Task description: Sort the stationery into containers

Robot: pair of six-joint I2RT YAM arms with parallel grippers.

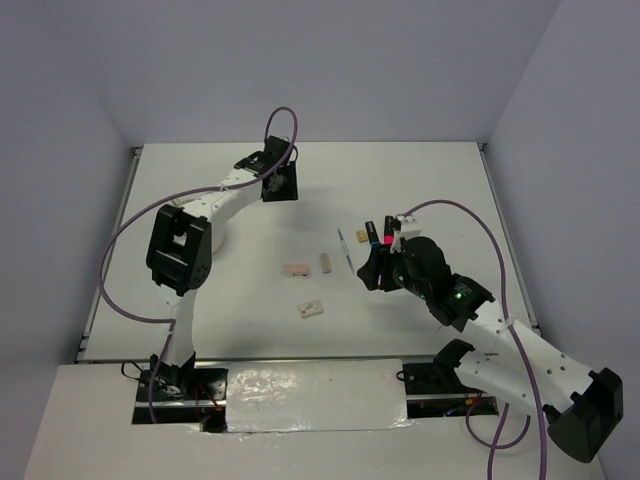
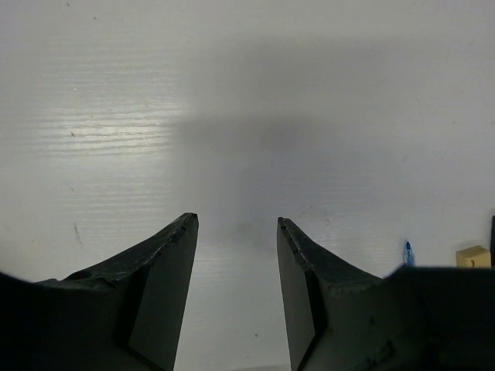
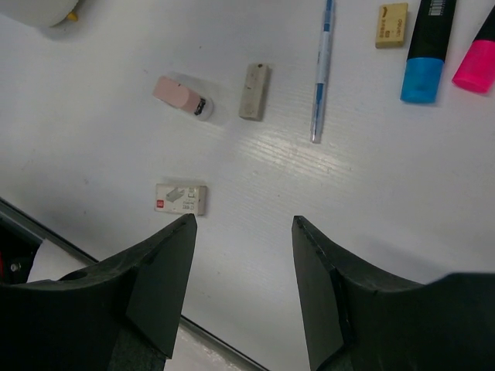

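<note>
My left gripper stands open and empty over bare table, high left in the top view. My right gripper has its fingers apart, empty, above the right front table. Below it in the right wrist view lie a white eraser (image 3: 180, 199), a pink-and-clear item (image 3: 178, 95), a grey eraser (image 3: 254, 90), a blue-white pen (image 3: 322, 77), a tan eraser (image 3: 390, 25), a black-blue marker (image 3: 420, 69) and a black-pink marker (image 3: 481, 58). A pale container (image 1: 218, 236) is partly hidden behind the left arm.
The white table (image 1: 250, 310) is clear at back centre and front left. Walls enclose it on the back and sides. A metal rail (image 3: 216, 342) runs along the front edge.
</note>
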